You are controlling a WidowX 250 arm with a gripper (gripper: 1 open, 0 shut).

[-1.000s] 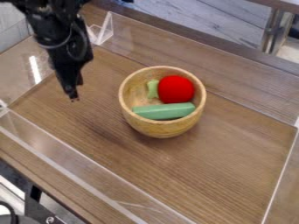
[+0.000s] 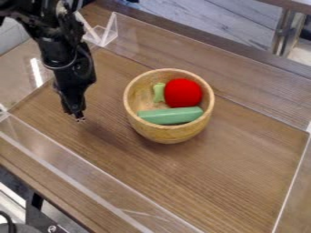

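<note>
My black gripper (image 2: 75,116) hangs low over the left part of the wooden table, left of a wooden bowl (image 2: 170,132). It looks shut, with nothing visible between its fingers. The bowl holds a red ball (image 2: 183,92), a green cylinder (image 2: 172,116) lying across its front and a smaller light green piece (image 2: 158,92) at its left.
The table (image 2: 231,182) is bare at the front and right of the bowl. Clear plastic parts (image 2: 100,32) stand at the back left. A pale shelf edge (image 2: 279,7) is at the top right, and a dark cable lies at the lower left corner.
The arm and gripper have moved down, and the fingertips sit slightly lower in the view. The bowl and its contents have not moved.
</note>
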